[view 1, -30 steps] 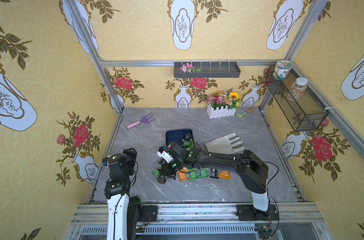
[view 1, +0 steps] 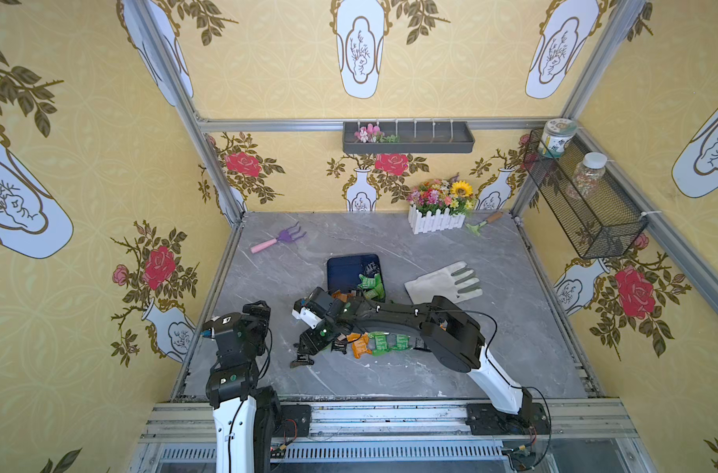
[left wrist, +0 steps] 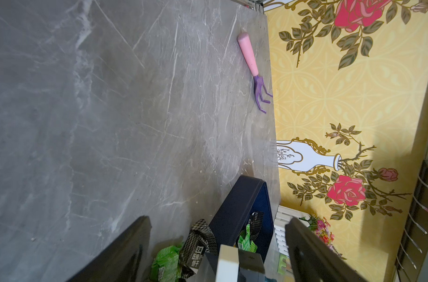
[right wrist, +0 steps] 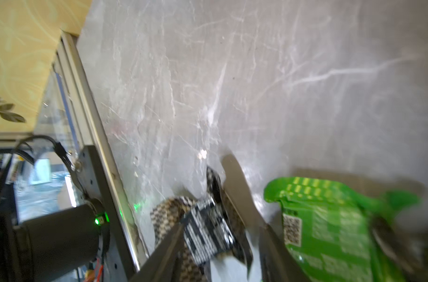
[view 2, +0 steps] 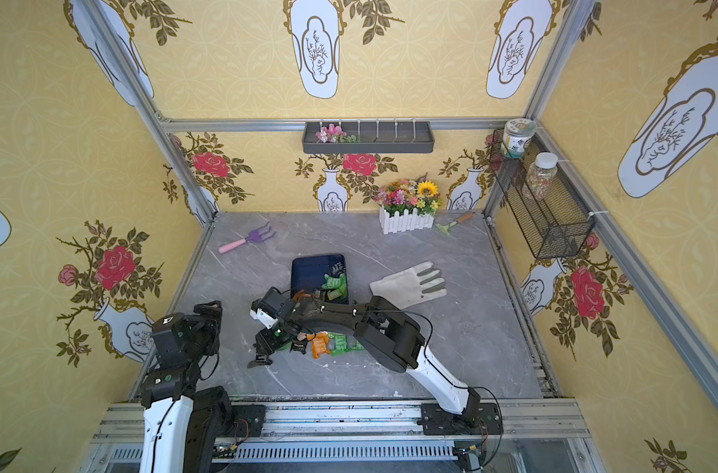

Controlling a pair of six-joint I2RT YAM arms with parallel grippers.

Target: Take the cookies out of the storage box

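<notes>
The navy storage box (view 1: pixel 345 271) stands at table centre, green and orange cookie packets at its right and front inside. More packets, orange (view 1: pixel 359 343) and green (view 1: pixel 380 342), lie in a row in front of it, partly behind my right arm. My right gripper is low at the row's left end, over a checked black cookie packet (right wrist: pixel 207 228), its blurred fingers apart either side of the packet's lower part; a green packet (right wrist: pixel 326 221) lies beside it. My left gripper hangs at the front left, open, with no packet between its fingertips.
A white glove (view 1: pixel 438 283) lies right of the box, a pink-handled rake (view 1: pixel 264 243) at back left, a flower planter (view 1: pixel 436 220) at the back. A mesh basket (view 1: pixel 611 228) with jars hangs on the right. The table's left middle is clear.
My right gripper and arm have shifted left toward the front left over the last second, the black packet appearing further left and lower. My left arm has moved slightly.
</notes>
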